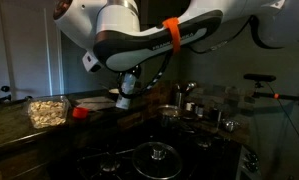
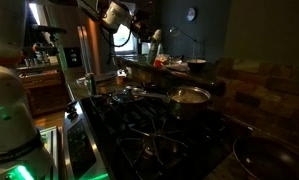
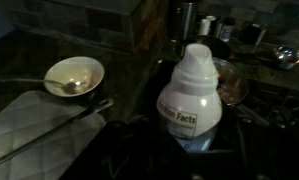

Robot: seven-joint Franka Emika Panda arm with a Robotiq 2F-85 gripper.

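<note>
A white squeeze bottle (image 3: 192, 105) with a pointed cap and a "Facts" label is held in my gripper, whose dark fingers are hard to make out at the bottom of the wrist view. In exterior view 1 the bottle (image 1: 127, 88) hangs below the arm's end, slightly tilted, above the level of the stove and near the back counter. The fingers stand shut on its body. Shadow and the arm hide most of the grip in that view.
A clear container of pale pieces (image 1: 49, 111) and a small red item (image 1: 80, 113) sit on the counter. A white bowl (image 3: 75, 75) with a spoon lies left of the bottle. The stove carries a glass-lidded pan (image 1: 157, 160) and a pot (image 2: 189, 97). A frying pan (image 2: 272, 156) lies at right.
</note>
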